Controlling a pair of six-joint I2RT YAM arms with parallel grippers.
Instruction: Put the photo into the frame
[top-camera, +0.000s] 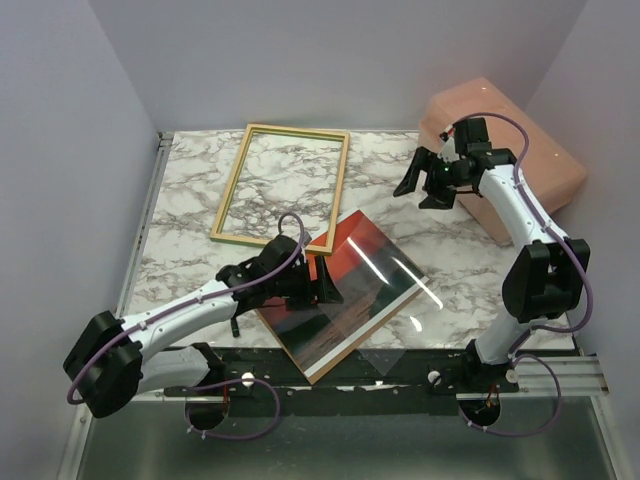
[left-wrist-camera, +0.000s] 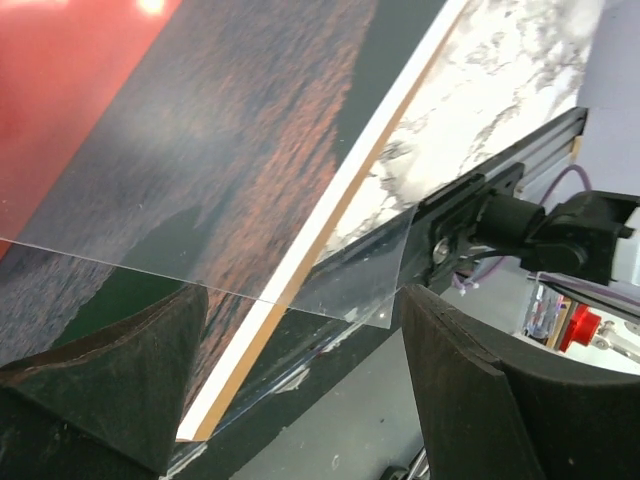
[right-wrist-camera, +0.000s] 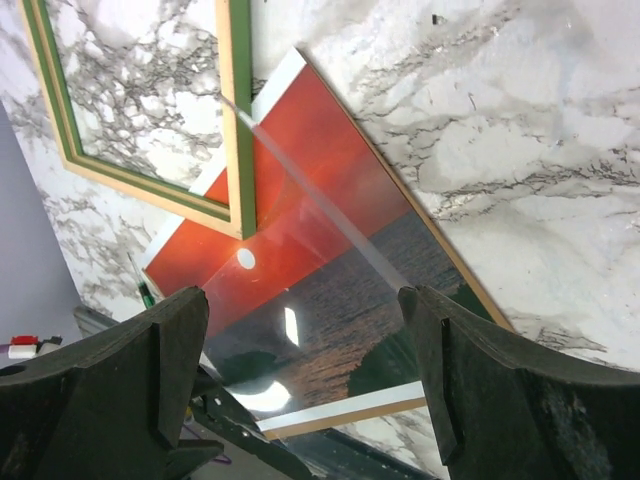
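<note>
A photo (top-camera: 370, 290) with red, dark and green bands and a white border lies diagonally on the marble table, a clear sheet (left-wrist-camera: 230, 240) lying over it. The empty wooden frame (top-camera: 340, 180) lies behind it at the upper left, partly over the photo's corner. My left gripper (top-camera: 312, 280) is over the photo's left part; its fingers stand apart in the left wrist view, near the sheet's edge, and whether anything is between them is unclear. My right gripper (top-camera: 422, 185) stands open above the table to the right of the frame.
A pink padded block (top-camera: 520, 140) sits at the back right. Walls close in at left, back and right. A small green object (right-wrist-camera: 146, 295) lies by the photo's left corner. The table's front edge runs below the photo.
</note>
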